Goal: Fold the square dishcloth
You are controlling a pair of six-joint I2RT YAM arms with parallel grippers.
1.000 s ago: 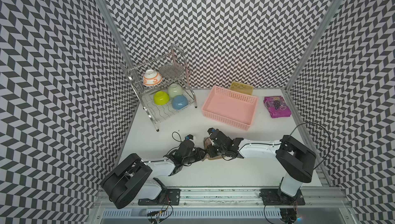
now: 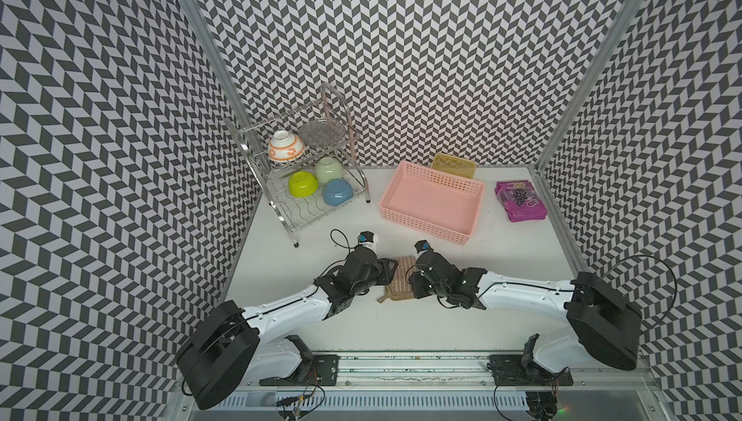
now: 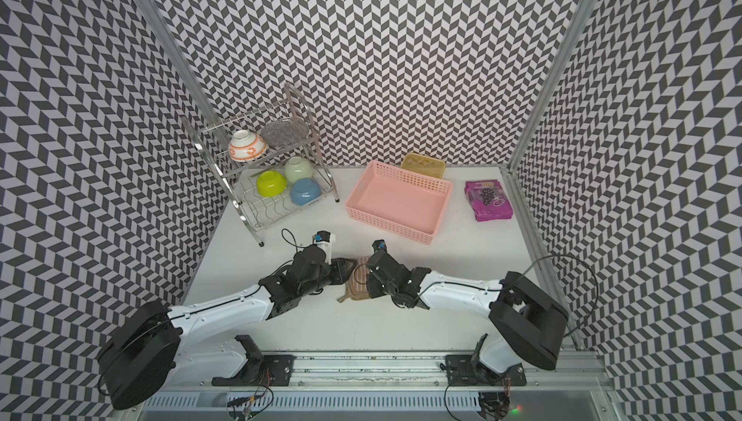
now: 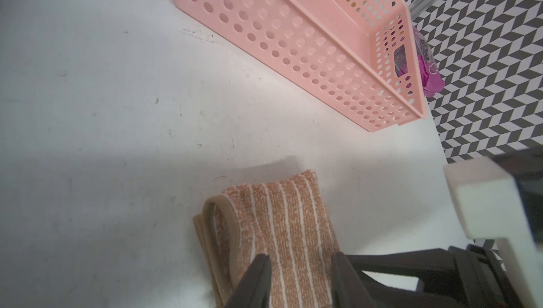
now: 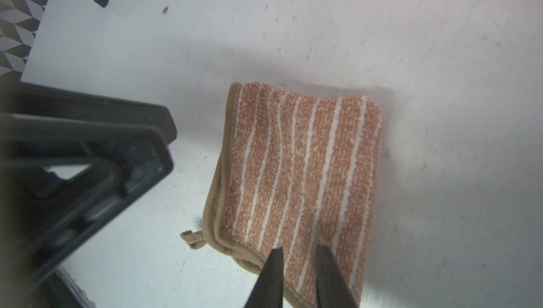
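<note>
The square dishcloth (image 5: pixel 294 166), brown with white stripes and a tan hem, lies folded into a small rectangle on the table. Its hem loop sticks out at the near left corner in the right wrist view. Over the cloth's left part hangs my left gripper, a clear gap between its fingertips. My right gripper is above the cloth's near part, its fingers parted by a narrower gap with nothing gripped. In the left wrist view the folded layers stand slightly apart along the left edge. Both arms partly cover the cloth from above.
A pink basket (image 2: pixel 433 228) stands behind the cloth, with a yellow container (image 2: pixel 454 163) beyond it. A wire rack (image 2: pixel 297 216) holding several bowls is at the back left. A purple package (image 2: pixel 521 201) lies at the right. The table front is clear.
Since a second ago, the left gripper has moved right over the cloth. The right gripper has shifted right. The cloth stays folded in place.
</note>
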